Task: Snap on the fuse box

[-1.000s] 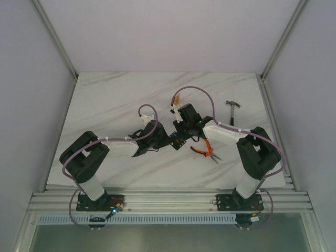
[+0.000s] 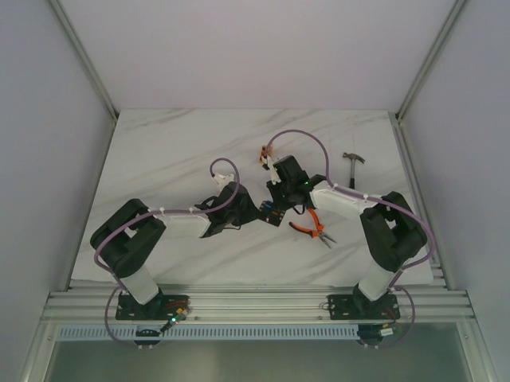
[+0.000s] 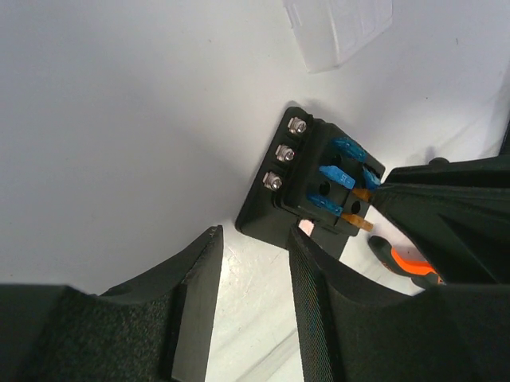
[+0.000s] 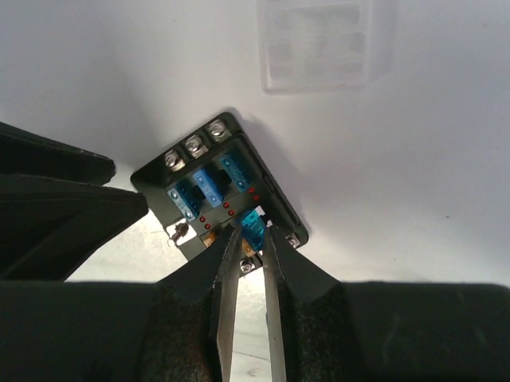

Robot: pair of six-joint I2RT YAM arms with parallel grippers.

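Observation:
The black fuse box (image 2: 272, 215) lies on the white table between the two arms. It carries blue and amber fuses (image 3: 336, 176) and a row of silver terminals (image 3: 284, 152). My left gripper (image 2: 253, 212) is just beside the box, its fingers part open at the lower edge of the left wrist view, with nothing visible between them (image 3: 255, 243). My right gripper (image 2: 277, 194) hangs over the box. In the right wrist view its fingertips (image 4: 233, 247) are by a light-blue fuse (image 4: 253, 227); whether they touch it is unclear.
A clear plastic case (image 3: 339, 28) lies beyond the box. Orange-handled pliers (image 2: 317, 232) and a hammer (image 2: 353, 167) lie to the right, and an orange object (image 2: 265, 152) behind. The table's left and back are otherwise clear.
My right gripper has shifted slightly to the right over the last second. My left arm shows little or no movement.

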